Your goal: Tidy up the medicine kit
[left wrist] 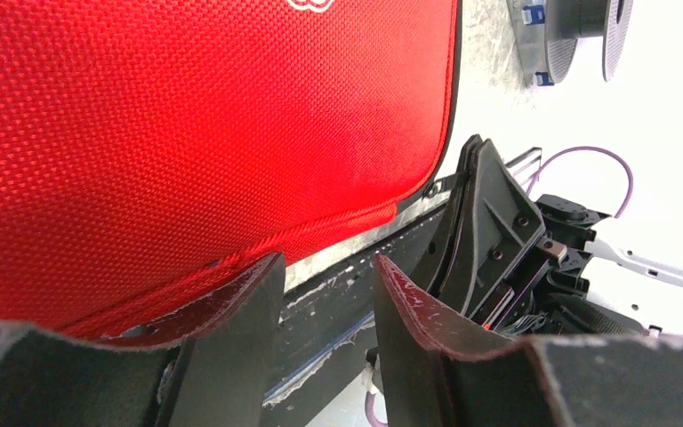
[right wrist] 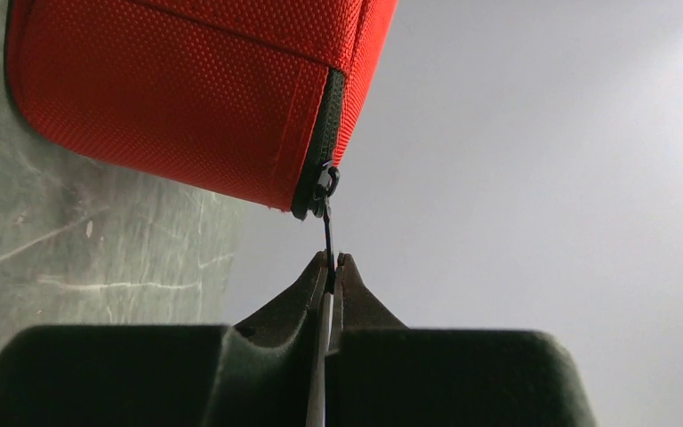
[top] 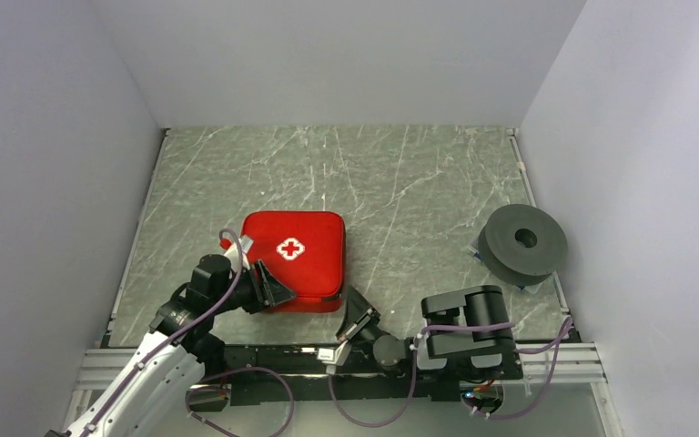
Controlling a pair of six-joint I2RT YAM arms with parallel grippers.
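The red medicine kit (top: 319,237) with a white cross lies closed-looking on the left half of the table; its inside is hidden. At its right side a black zipper (right wrist: 318,142) ends in a slider with a thin dark pull tab (right wrist: 328,233). My right gripper is shut on that tab, its fingertips just below the slider. Over the kit's front edge, my left gripper stands open with a gap between its fingers. One left finger (left wrist: 262,285) overlaps the kit's front side in the left wrist view; whether it touches cannot be told.
A dark grey round spool (top: 521,244) sits at the right of the table on something clear and blue. The back and middle of the marble-patterned table (top: 400,173) are bare. Walls rise on both sides and behind. The right gripper is close to the table's front rail (top: 273,357).
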